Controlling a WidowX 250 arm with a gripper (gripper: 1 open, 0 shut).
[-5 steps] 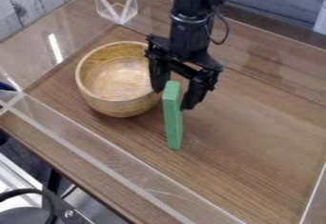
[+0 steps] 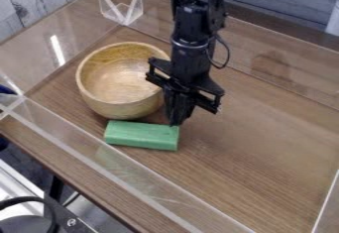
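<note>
A green rectangular block (image 2: 141, 135) lies flat on the wooden table, just in front of a tan round bowl (image 2: 117, 75). The black gripper (image 2: 180, 108) is low over the table, right of the bowl and just above the block's right end. It looks shut, with nothing visible between its fingers; whether its tips touch the block is unclear.
The wooden table (image 2: 259, 138) is mostly clear to the right and at the back. A clear angular object (image 2: 122, 7) stands at the back left. Black arm hardware or cables (image 2: 24, 213) are at the lower left, past the table's edge.
The green block stood upright or pointed toward the front beside the gripper; now it lies crosswise, further left. The gripper is slightly lower and nearer the bowl's right side.
</note>
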